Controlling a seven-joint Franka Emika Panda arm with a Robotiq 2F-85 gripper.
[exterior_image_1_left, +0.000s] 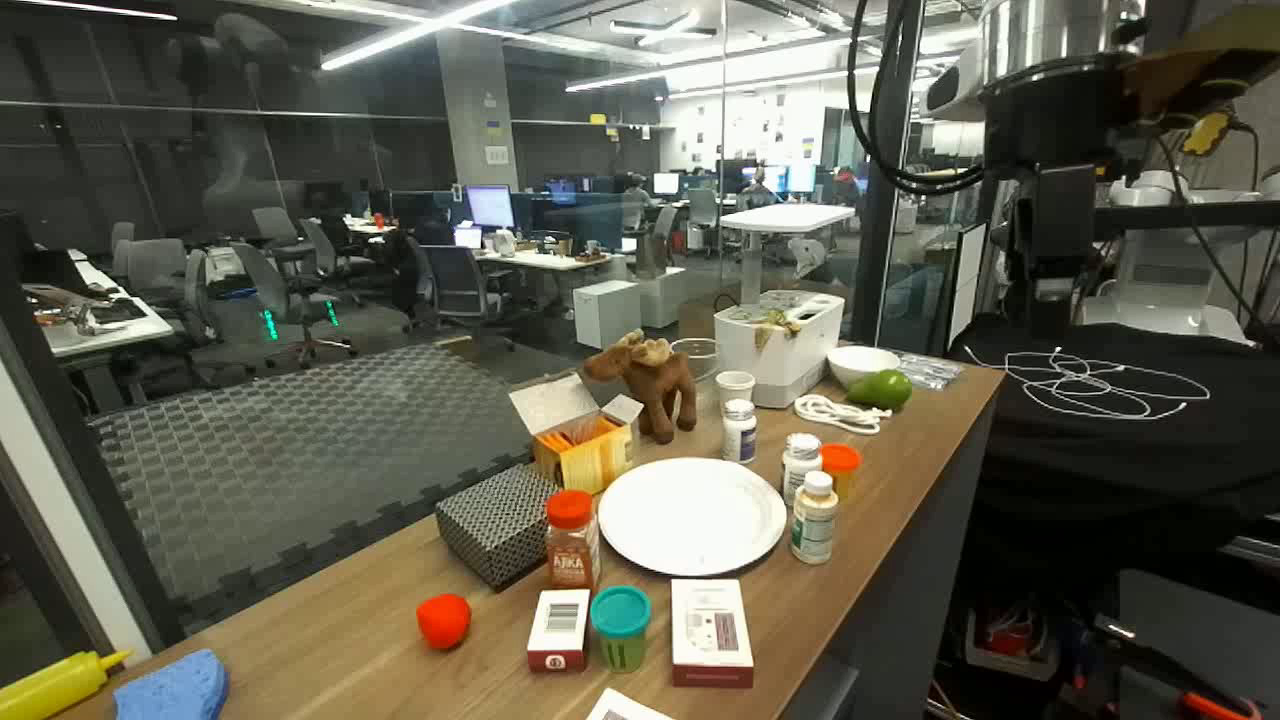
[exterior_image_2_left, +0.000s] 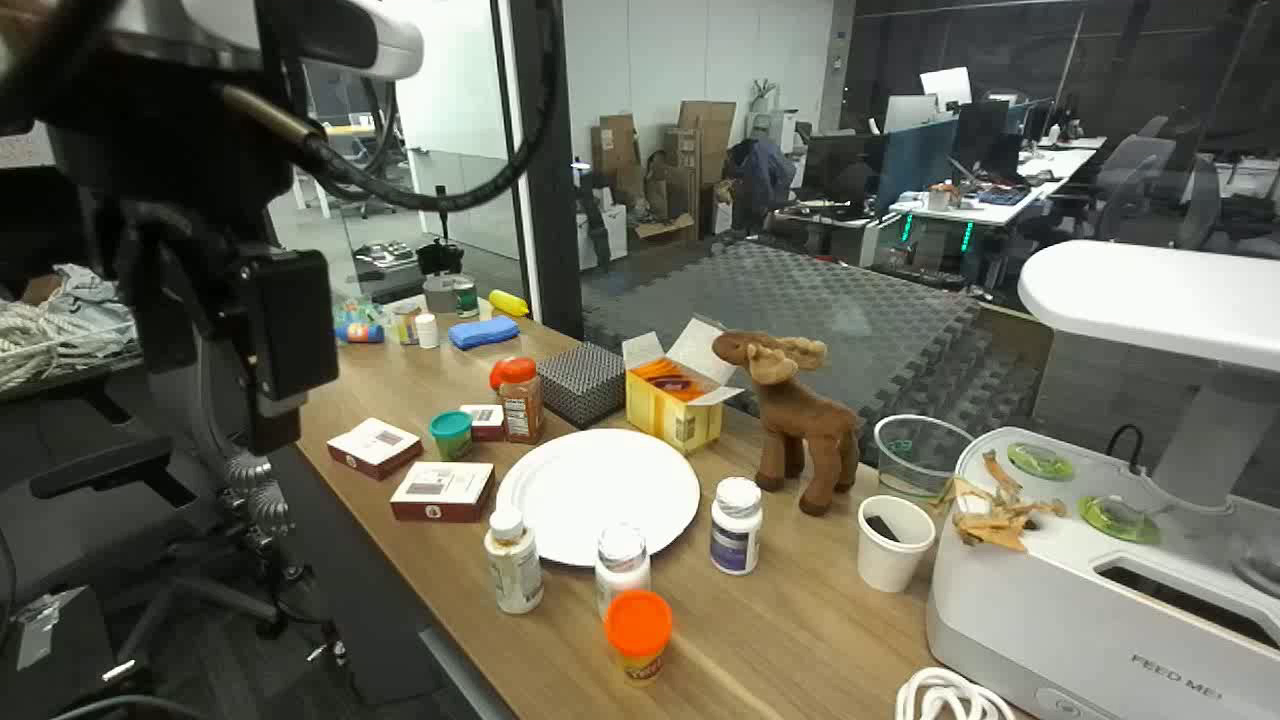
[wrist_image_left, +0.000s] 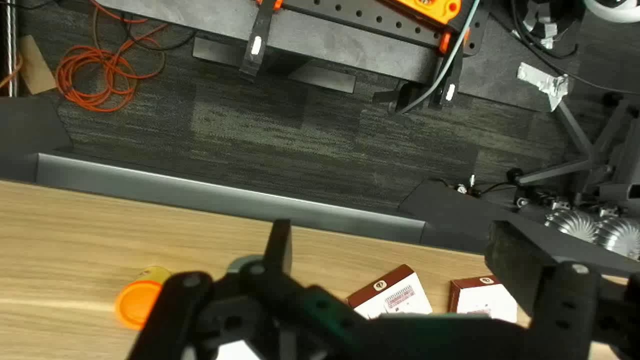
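My gripper is open in the wrist view, its two dark fingers wide apart with nothing held between them. It hangs high over the table's edge, clear of everything on the top. Below it in that view lie two white and dark-red boxes, one between the fingers' lines and another by the right finger. An orange-lidded tub is off to the left. A white plate lies mid-table, with a green-lidded tub, a red-capped spice jar and several pill bottles around it.
A brown plush moose, an open yellow box and a black patterned box line the far side. The white appliance blocks one end. A blue cloth and a yellow bottle occupy the other.
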